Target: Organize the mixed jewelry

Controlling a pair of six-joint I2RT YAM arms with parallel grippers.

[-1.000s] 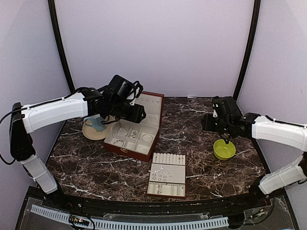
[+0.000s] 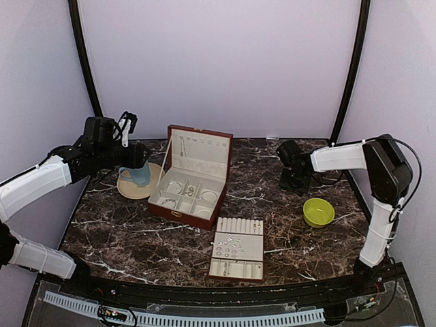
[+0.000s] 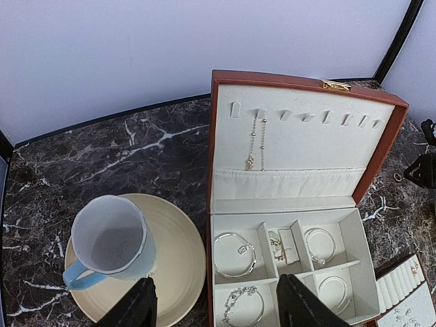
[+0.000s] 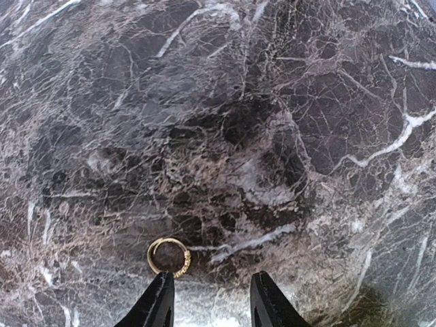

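Observation:
On the dark marbled table lies a gold ring (image 4: 187, 261), alone, close to the left fingertip of my right gripper. That gripper is partly open over the table, its gap empty. My left gripper stands open and empty at the left, above the plate and box area. The brown jewelry box (image 2: 178, 216) has its lid up; a necklace (image 3: 251, 144) hangs from a lid hook, and bracelets (image 3: 234, 255) lie in its compartments. In front of the box, a flat tray (image 2: 236, 244) carries earrings and other small pieces.
A blue mug (image 3: 112, 235) stands on a beige plate (image 3: 178, 228) left of the box. The green bowl (image 2: 319, 212) at the right looks empty. Bare table lies between the box and the right arm.
My left gripper has swung from over the box to the left, above the mug. The right gripper has moved leftward and lower, now over the ring's spot.

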